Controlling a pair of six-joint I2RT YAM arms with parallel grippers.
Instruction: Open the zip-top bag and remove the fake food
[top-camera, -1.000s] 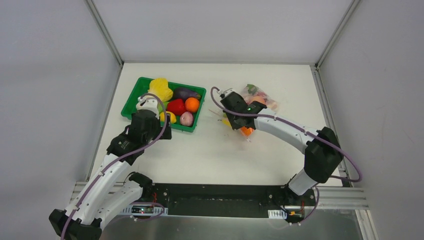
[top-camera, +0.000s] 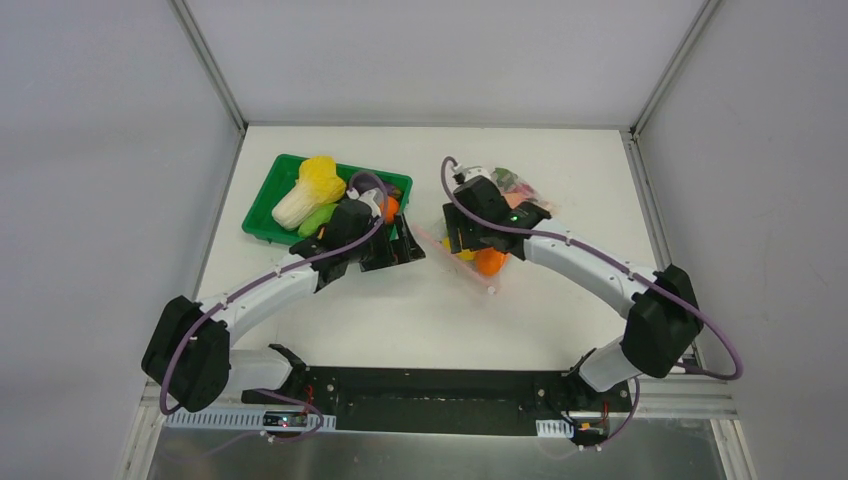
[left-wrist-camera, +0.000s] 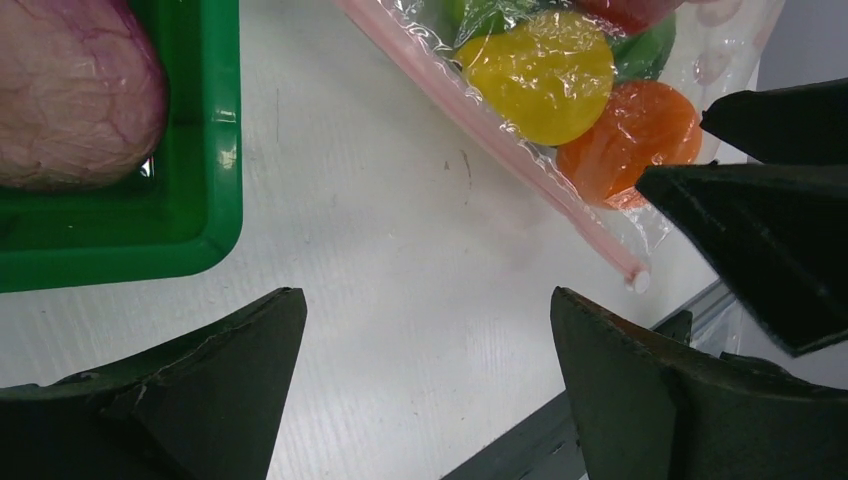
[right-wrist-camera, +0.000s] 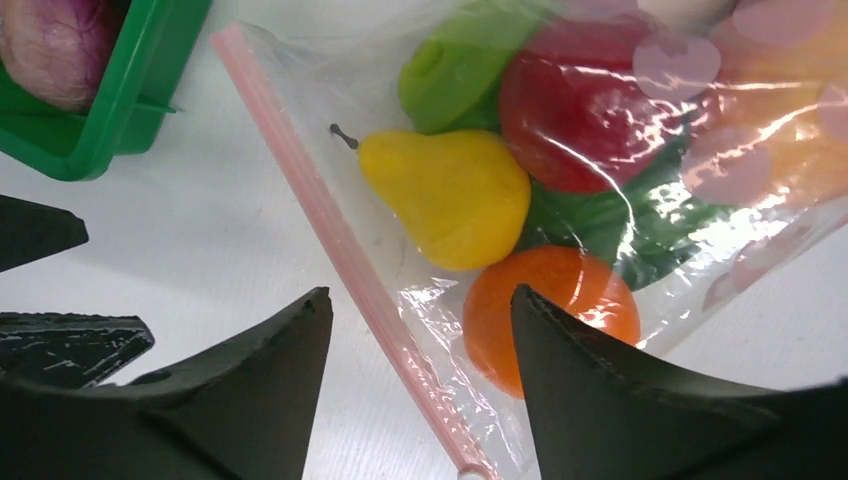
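The clear zip top bag (right-wrist-camera: 640, 215) lies on the table with its pink zip edge (right-wrist-camera: 345, 255) facing the green tray. Through the plastic show a yellow pear (right-wrist-camera: 450, 195), an orange (right-wrist-camera: 545, 315), a red piece (right-wrist-camera: 585, 105) and a green pepper (right-wrist-camera: 460, 65). My right gripper hovers over the bag's zip side, its fingers apart and nothing between them. Beside the bag, over bare table, my left gripper stands open and empty. Whether the zip is sealed cannot be told.
At the back left stands a green tray (top-camera: 258, 205) with fake food in it, including a cabbage (top-camera: 300, 205) and an orange (top-camera: 390, 208). My two grippers are close together between tray and bag. The front of the table is clear.
My left gripper has swung right from the tray's front side toward the bag. The right gripper shifted right over the bag. The bag has stayed in about the same place.
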